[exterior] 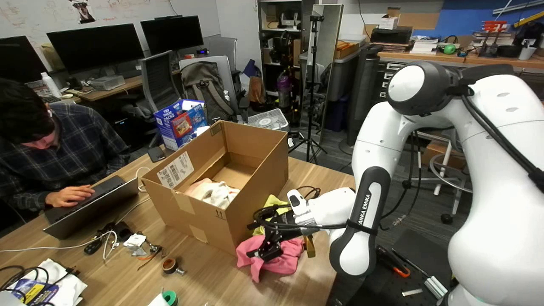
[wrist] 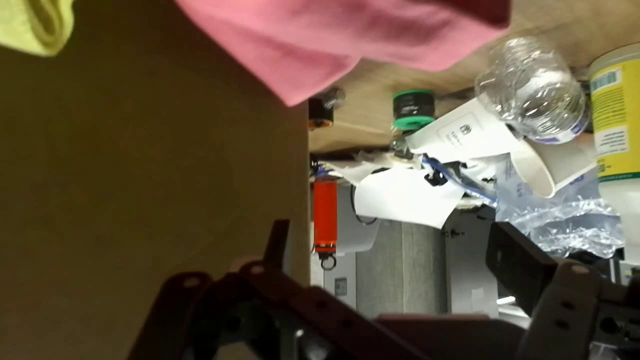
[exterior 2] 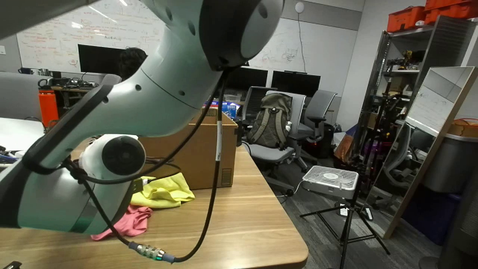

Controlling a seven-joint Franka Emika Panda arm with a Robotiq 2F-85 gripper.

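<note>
A pink cloth (exterior: pixel 285 255) lies crumpled on the table beside the cardboard box (exterior: pixel 209 216), with a yellow cloth (exterior 2: pixel 165 190) behind it. Inside the box rests a whitish, pale pink cloth (exterior: pixel 216 194). My gripper (exterior: pixel 262 239) is low over the pink cloth, close to the box's outer side. In the wrist view the gripper stands open, its two fingers wide apart and no cloth between them. There the pink cloth (wrist: pixel 360 33) and yellow cloth (wrist: pixel 33 27) appear at the top edge, and the brown box wall (wrist: pixel 150 180) fills the left side.
A tape roll (exterior: pixel 169 265), tools and an open laptop (exterior: pixel 92 206) lie left of the box, where a person sits. A clear plastic bottle (wrist: pixel 534 90) and a yellow-labelled container (wrist: pixel 618 120) show in the wrist view. Bare table (exterior 2: pixel 242 224) extends on the other side.
</note>
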